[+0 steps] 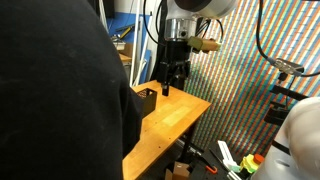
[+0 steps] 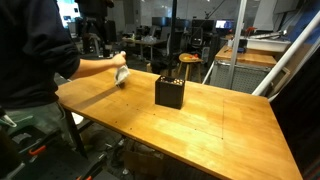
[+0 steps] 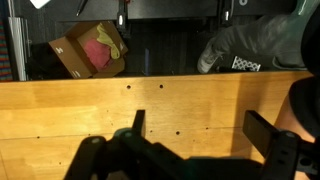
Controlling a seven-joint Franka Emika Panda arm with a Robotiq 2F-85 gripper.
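Note:
My gripper hangs above the wooden table with its fingers apart and nothing visible between them. In the wrist view both fingers stand wide apart, and bare wood lies between them, with the floor, an open cardboard box and a person's shoe beyond it. A black box with small, light-coloured contents at its top stands on the table. It also appears in exterior view 1, where the box is partly covered by a person in dark clothes. In exterior view 2 that person's hand holds a crumpled whitish cloth at the table's left part.
The person leans in at the table's left end, close to the arm. Wide bare wood lies right of the box. Below the table edge, an open cardboard box holds red and yellowish things.

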